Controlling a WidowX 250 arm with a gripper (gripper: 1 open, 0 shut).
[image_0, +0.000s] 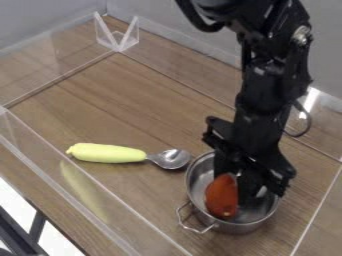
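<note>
A black gripper reaches down into a small metal pot at the lower right, its fingers around an orange-red object inside the pot. The gripper looks shut on that object, though its fingertips are partly hidden. A spoon with a pale yellow handle lies on the wooden surface to the left of the pot, bowl end toward it.
Clear low walls border the wooden surface at the left and front. A clear bracket stands at the back left. The middle and back left of the surface are otherwise clear.
</note>
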